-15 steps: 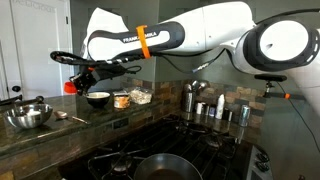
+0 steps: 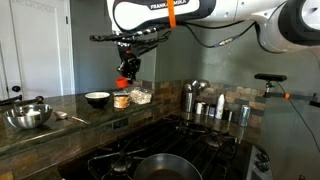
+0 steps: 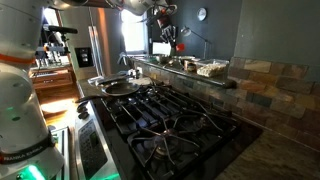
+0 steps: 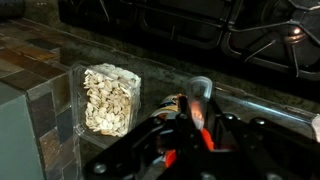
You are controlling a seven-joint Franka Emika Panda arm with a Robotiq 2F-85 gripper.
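Note:
My gripper [image 2: 127, 70] is shut on a small red cup [image 2: 125, 82], held above the counter just over an orange-and-white canister [image 2: 121, 101]. In the wrist view, a shiny handle-like piece [image 4: 198, 92] rises by the fingers, with bits of red beneath them; the dark gripper covers most of the cup. Exterior view 2 shows the red cup [image 3: 180, 46] small and far off. Whether the cup holds anything cannot be seen.
A clear tub of pale flakes [image 4: 108, 100] stands beside the canister. Along the counter are a black bowl [image 2: 97, 99] and a metal bowl [image 2: 29, 116]. A stove with a black pan [image 2: 167, 167] lies in front; bottles [image 2: 220, 106] stand farther right.
Carrying the red cup, my gripper has moved right along the counter, from near the metal bowl, past the black bowl, to above the canister. The other objects look unmoved.

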